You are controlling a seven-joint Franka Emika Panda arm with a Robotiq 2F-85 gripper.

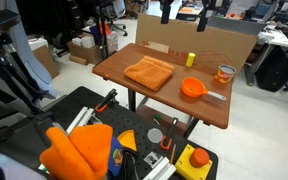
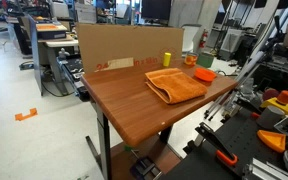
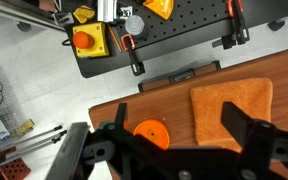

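Note:
An orange cloth (image 1: 149,72) lies folded on the brown wooden table, also seen as a cloth (image 2: 176,85) in the second exterior view. An orange strainer-like bowl (image 1: 193,87) with a grey-white handle sits to its right. Behind them stand a small yellow object (image 1: 190,59) and a can-like or mug-like container (image 1: 224,74). High over the table, my gripper (image 1: 185,15) hangs with its fingers wide apart. In the wrist view the gripper is open; the bowl (image 3: 151,133) and cloth (image 3: 231,112) lie well below it, and no object is held.
A cardboard panel (image 2: 134,45) borders the table's back. In front is the robot's dark base (image 3: 184,35), carrying clamps, a yellow box with a red-orange button (image 3: 84,40) and a round metal piece (image 3: 134,25). Bare tabletop (image 2: 124,95) surrounds the cloth.

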